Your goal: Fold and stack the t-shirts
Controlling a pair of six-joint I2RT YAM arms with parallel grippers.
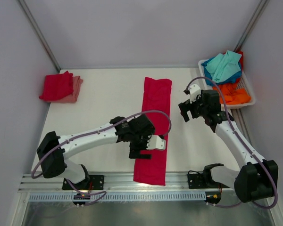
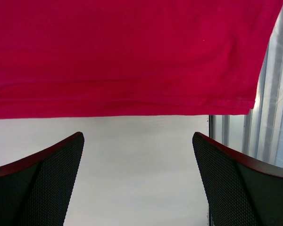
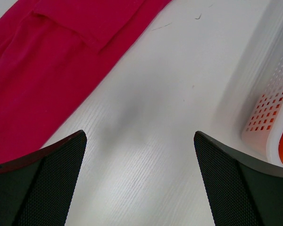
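Note:
A long folded red t-shirt (image 1: 153, 96) lies lengthwise down the middle of the table, its near end reaching over the front edge. My left gripper (image 1: 139, 151) is open above the lower part of it; the left wrist view shows the shirt's side edge (image 2: 122, 106) just beyond the fingers, nothing between them. My right gripper (image 1: 185, 109) hangs open to the right of the shirt, over bare table, with the red cloth (image 3: 56, 80) at upper left in its wrist view. At the back left sit stacked red and pink folded shirts (image 1: 59, 85).
A white basket (image 1: 250, 96) with orange, teal, blue and red cloths stands at the right beside my right arm. Bare table (image 1: 99, 94) lies between the stack and the long shirt. A metal rail runs along the front edge.

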